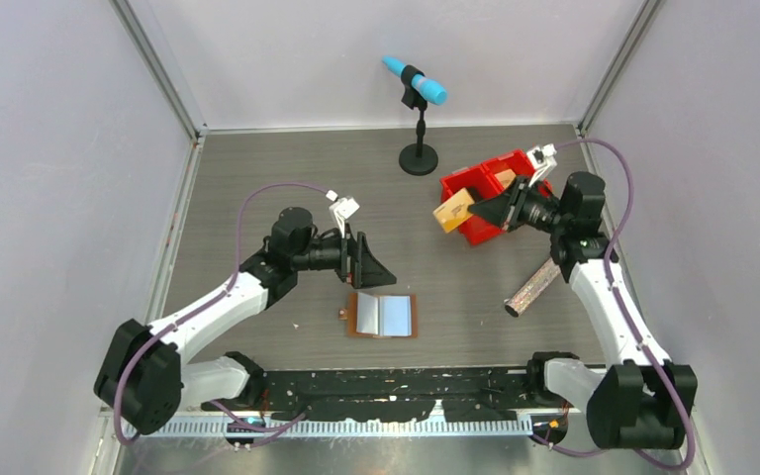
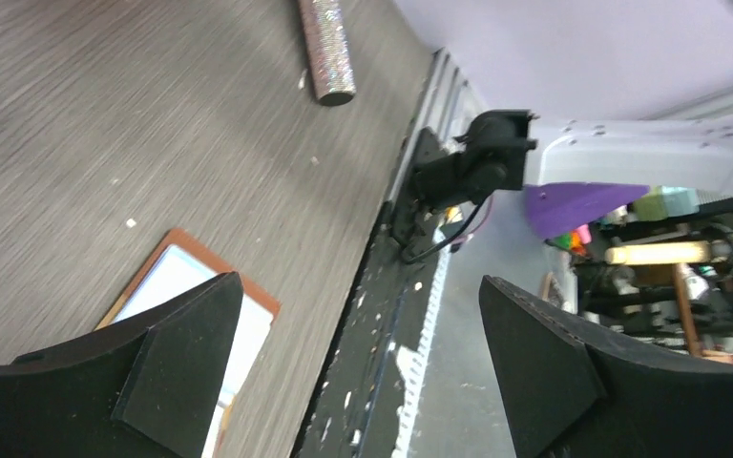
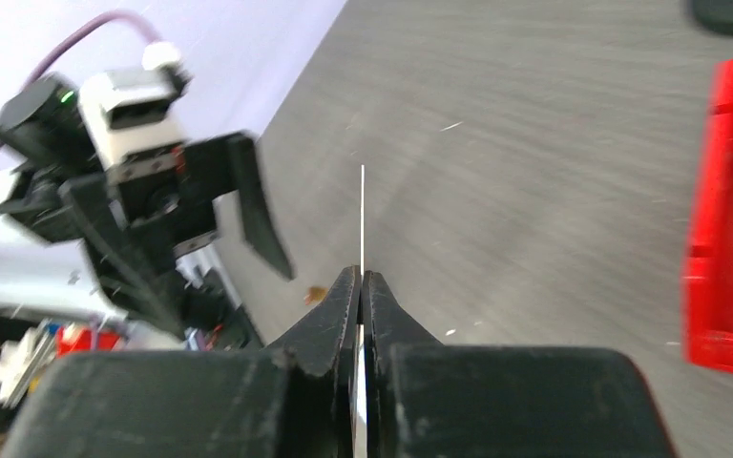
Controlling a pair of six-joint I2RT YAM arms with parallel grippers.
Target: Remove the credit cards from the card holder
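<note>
An orange-yellow card (image 1: 453, 211) is pinched at one edge by my right gripper (image 1: 482, 208), which is shut on it beside the front left of the red bin (image 1: 482, 233). Seen edge-on in the right wrist view, the card (image 3: 363, 219) is a thin pale line rising from the closed fingertips. My left gripper (image 1: 376, 280) stands open and empty, just behind and above the brown card holder (image 1: 416, 317). The holder lies spread on the table with pale sleeves showing; its corner (image 2: 261, 298) also appears in the left wrist view.
Dark and orange cards lie in the red bin's compartments, partly hidden by my right arm. A glittery tube (image 1: 532, 289) rests in front of that arm. Behind the bin's left side stands a blue microphone (image 1: 416, 81) on a black stand. The middle of the table is clear.
</note>
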